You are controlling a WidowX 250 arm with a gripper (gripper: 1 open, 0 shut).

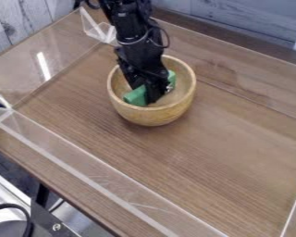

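A wooden bowl (pixel 172 109) stands on the wooden table near the upper middle. Inside it, a green object (pixel 136 95) lies partly hidden behind the black gripper (pixel 150 85), which reaches down into the bowl from the top. The gripper appears closed around the green object, though its fingertips are hard to make out.
Bare wooden tabletop (pixel 200 171) surrounds the bowl, with free room to the right and in front. Clear plastic edging runs along the left side. A pale wall stands at the back, and a black cable sits at the lower left.
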